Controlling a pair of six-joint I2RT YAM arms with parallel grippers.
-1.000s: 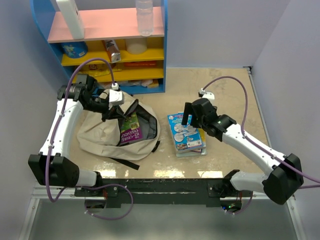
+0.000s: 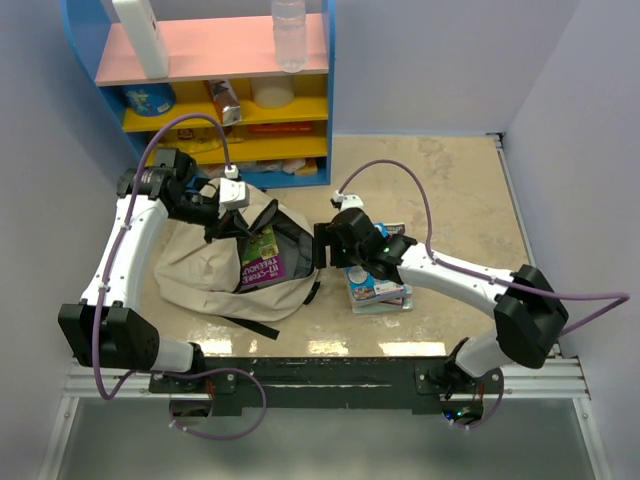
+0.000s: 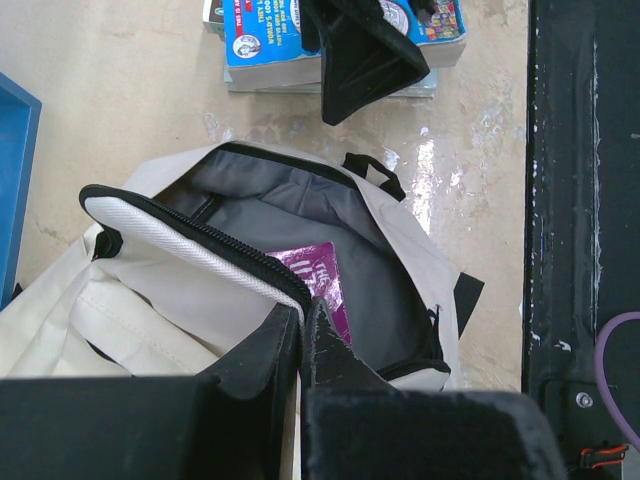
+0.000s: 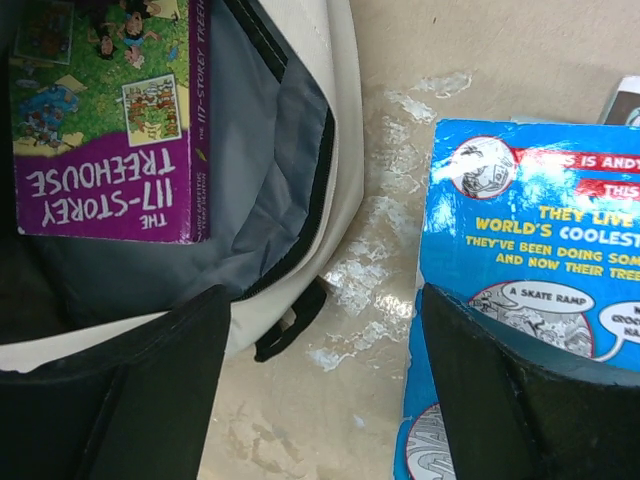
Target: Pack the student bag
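The beige bag [image 2: 205, 278] lies unzipped on the floor, its grey lining showing. Inside it rests a purple and green book [image 4: 105, 190], cover up. My left gripper is shut on the bag's zippered edge [image 3: 190, 235], holding that flap raised. Just right of the bag's opening hovers my right gripper [image 2: 322, 243], open and empty; in the right wrist view its fingers [image 4: 160, 375] straddle the gap between the bag and a blue book [image 4: 530, 240]. That blue book tops a small stack to the right, partly covered by the right arm in the top view.
A blue shelf unit [image 2: 330, 100] with pink and yellow boards stands at the back left, holding a clear bottle [image 2: 289, 35] and other goods. Open floor [image 2: 460, 190] spreads at the back right. A black strap [image 2: 250, 327] trails from the bag's front.
My right gripper has swung left, from over the blue book stack to the bag's right edge. The left gripper, the bag and the books look unmoved.
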